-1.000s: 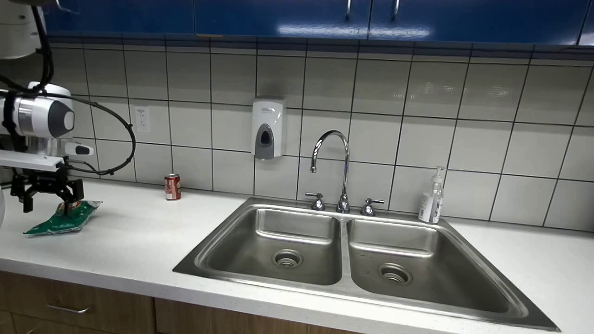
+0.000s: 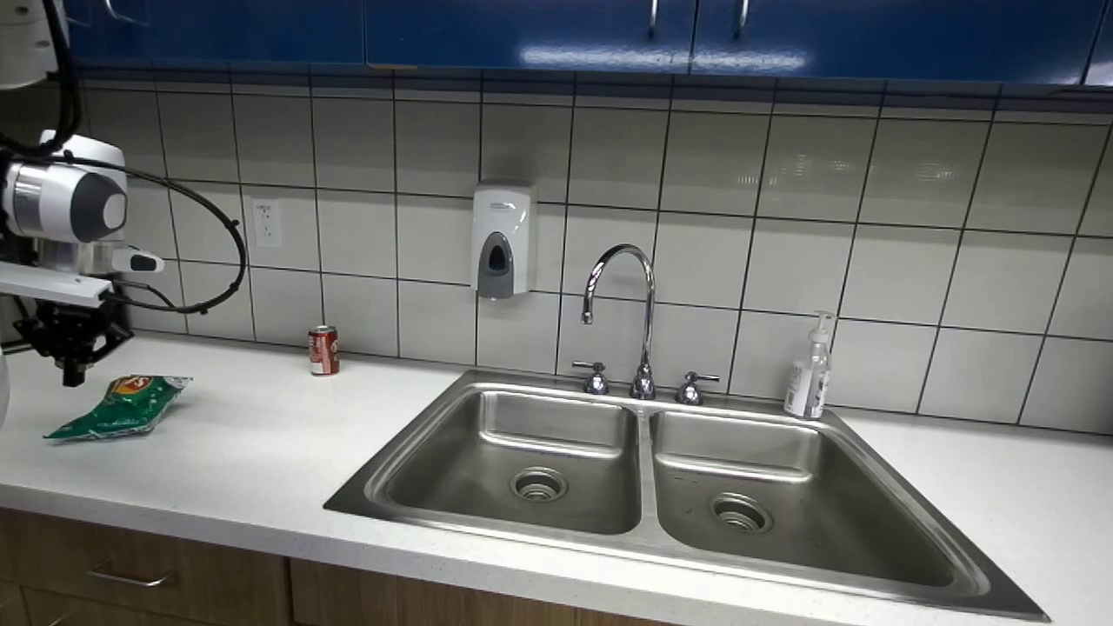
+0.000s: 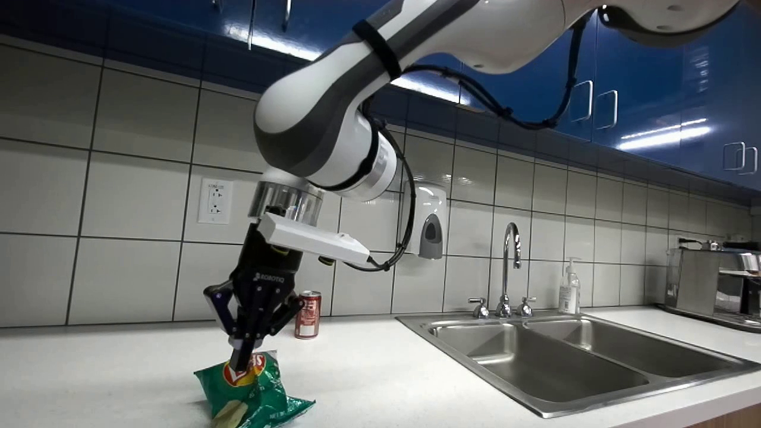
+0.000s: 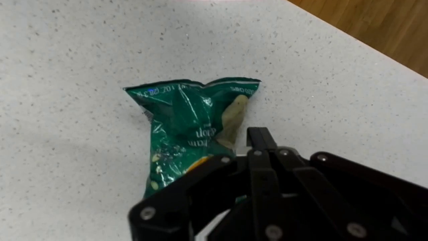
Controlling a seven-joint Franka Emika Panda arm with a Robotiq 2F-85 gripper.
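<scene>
A green chip bag (image 2: 123, 405) lies on the white counter in exterior view 1, its yellow and red logo facing up. My gripper (image 2: 73, 372) hangs above it and slightly to its left there, fingers together and clear of the bag. The wrist view shows the gripper shut with nothing between its fingertips. The bag (image 4: 188, 116) lies flat on the counter to the left of those tips, its lower part hidden behind the gripper. Exterior view 2 has the fingertips (image 3: 242, 356) overlapping the bag (image 3: 267, 400).
A red soda can (image 2: 323, 350) stands against the tiled wall to the bag's right. Beyond it a double sink (image 2: 644, 469) is set into the counter (image 2: 250, 449). The counter around the bag is clear; its front edge shows at upper right in the wrist view.
The gripper's spread fingers have come together. My gripper has missed the green chip bag, catching no part of it between its fingers. It has risen and shifted left in exterior view 1, away from the bag, which stays in place on the counter.
</scene>
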